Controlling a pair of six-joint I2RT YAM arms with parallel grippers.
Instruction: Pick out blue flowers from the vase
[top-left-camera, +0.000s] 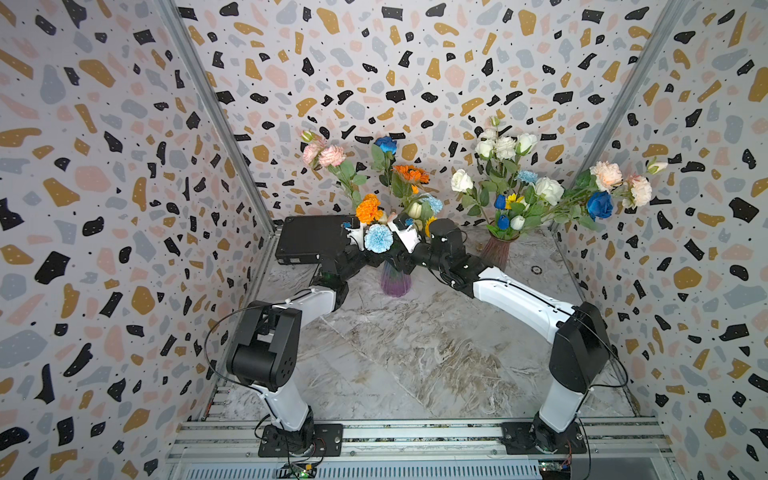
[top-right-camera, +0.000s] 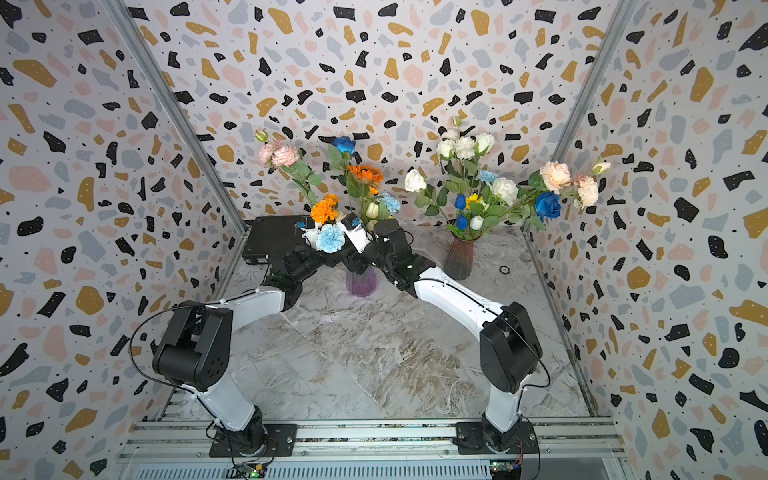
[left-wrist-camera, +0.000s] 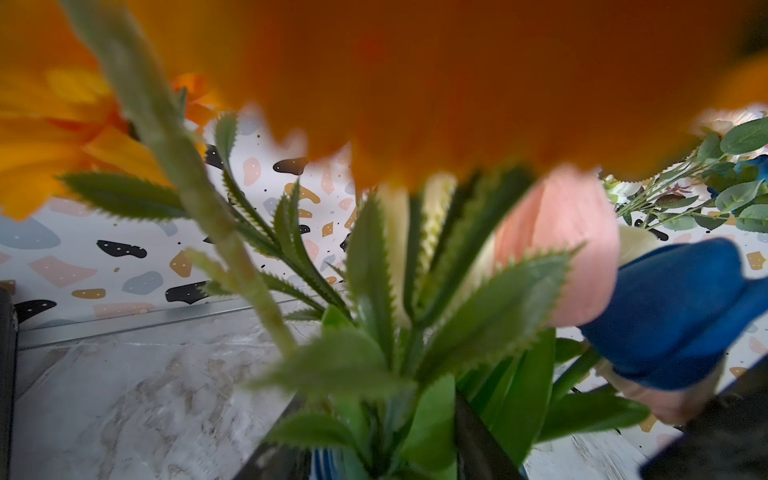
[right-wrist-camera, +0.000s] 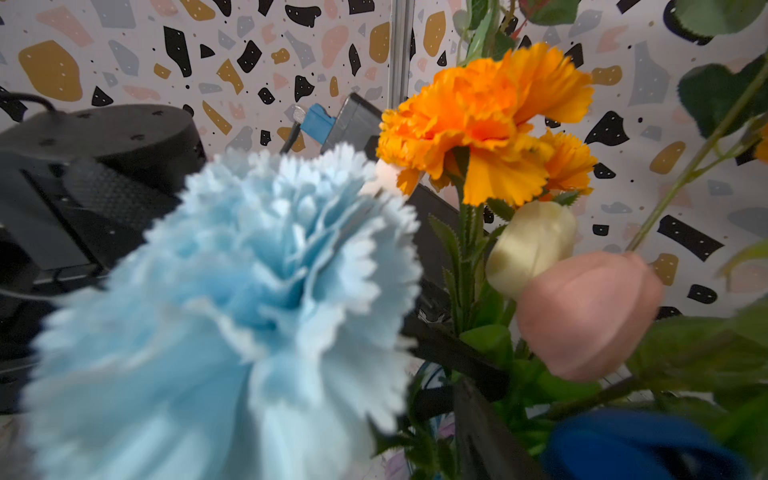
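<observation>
Both grippers crowd the purple vase (top-left-camera: 396, 280) in the middle. My left gripper (top-left-camera: 369, 254) reaches in from the left under the orange carnations (right-wrist-camera: 480, 128); in its wrist view leaves and stems hide what lies between its fingers. My right gripper (top-left-camera: 393, 254) comes from the right, close to a large light-blue carnation (right-wrist-camera: 232, 320); its dark fingers are partly hidden by blooms, opening unclear. A dark blue tulip (left-wrist-camera: 660, 320) and a pink tulip (right-wrist-camera: 588, 312) stand beside them. A blue rose (top-left-camera: 385, 144) rises at the back.
A second, brown vase (top-left-camera: 496, 252) with white, pink, blue and yellow flowers stands right of centre. A black case (top-left-camera: 308, 236) lies at the back left. The front of the marble table (top-left-camera: 416, 360) is clear.
</observation>
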